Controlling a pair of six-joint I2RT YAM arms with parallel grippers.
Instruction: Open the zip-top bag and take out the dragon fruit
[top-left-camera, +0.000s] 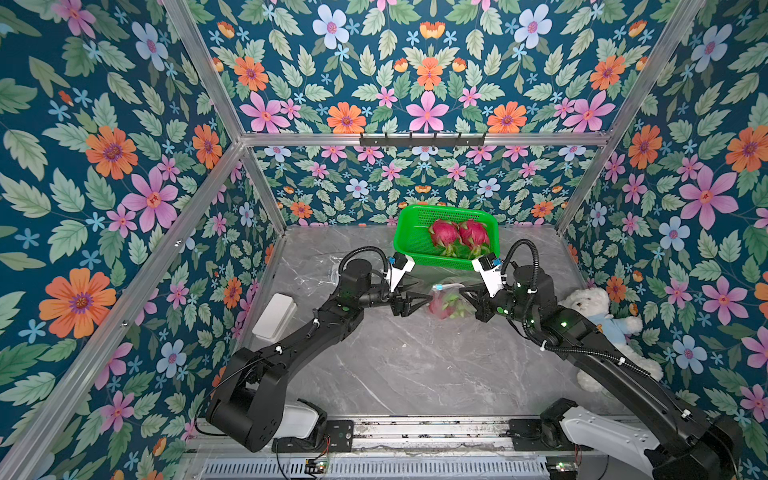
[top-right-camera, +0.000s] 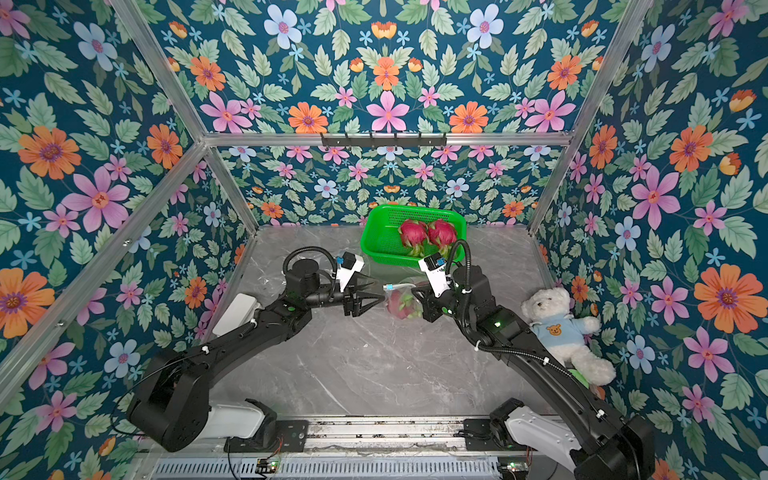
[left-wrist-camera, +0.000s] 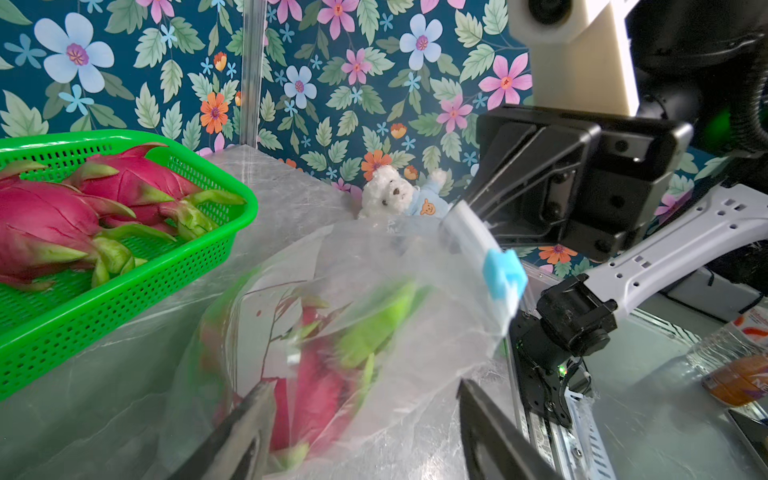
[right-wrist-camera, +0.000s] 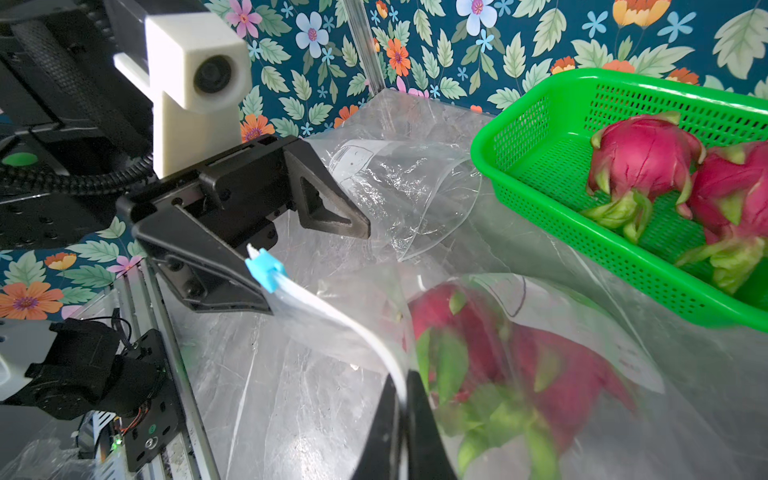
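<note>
A clear zip top bag (right-wrist-camera: 496, 320) with a dragon fruit (left-wrist-camera: 320, 384) inside hangs between my two grippers. My right gripper is shut on the white zip strip at the bag's mouth. The strip runs away from it toward the left gripper, with a blue slider (right-wrist-camera: 265, 269) near its far end. My left gripper (top-left-camera: 428, 300) stands open with nothing held. In the right wrist view, the slider appears against the nearer of its fingers (right-wrist-camera: 200, 248); I cannot tell whether they touch.
A green basket (top-left-camera: 406, 242) holding two dragon fruits (top-right-camera: 414, 234) stands just behind the bag. Another clear bag (right-wrist-camera: 416, 192) lies flat at the back left. A white box (top-left-camera: 274, 317) is at left, a teddy bear (top-right-camera: 556, 328) at right. The front table is clear.
</note>
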